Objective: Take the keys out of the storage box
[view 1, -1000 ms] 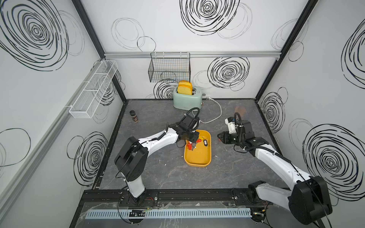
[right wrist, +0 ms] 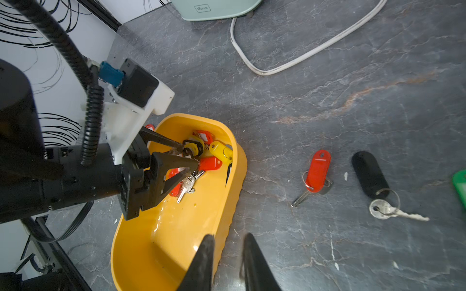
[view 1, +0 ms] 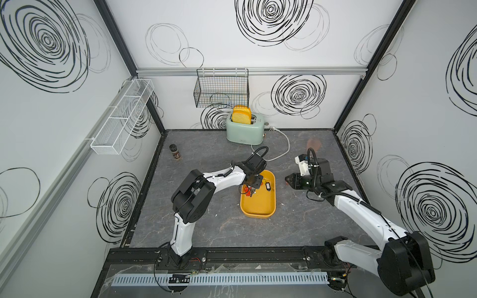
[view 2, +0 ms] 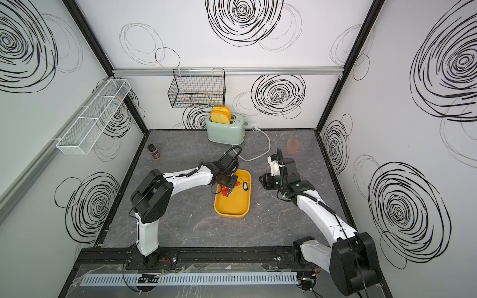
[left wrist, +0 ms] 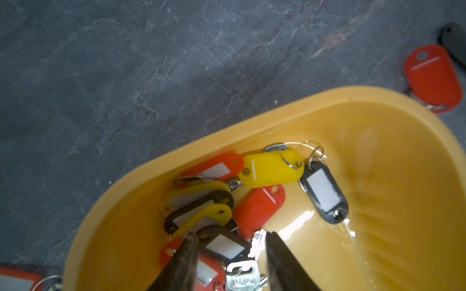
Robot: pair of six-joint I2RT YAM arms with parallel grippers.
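The yellow storage box [view 1: 258,215] holds several tagged keys heaped at its far left end. In the left wrist view these include a yellow tag [left wrist: 272,168], a red tag [left wrist: 259,209] and a black tag with a white label [left wrist: 224,246]. Apart from the heap lies another black tag [left wrist: 324,191]. My left gripper is open inside the box, its fingers spread just above the heap. To the right of the box hangs my right gripper, partly open, with an empty gap between its fingers.
On the table right of the box lie a key with a red tag [right wrist: 318,170], a key with a black tag [right wrist: 370,174] and a green item [right wrist: 460,184]. Behind stands a toaster [view 1: 245,131] with its white cable [view 1: 287,144]. A spice jar [view 1: 175,151] is at the left.
My left arm has moved right, bringing its gripper further over the keys in the box. The right arm has barely shifted, and the box has stayed in place.
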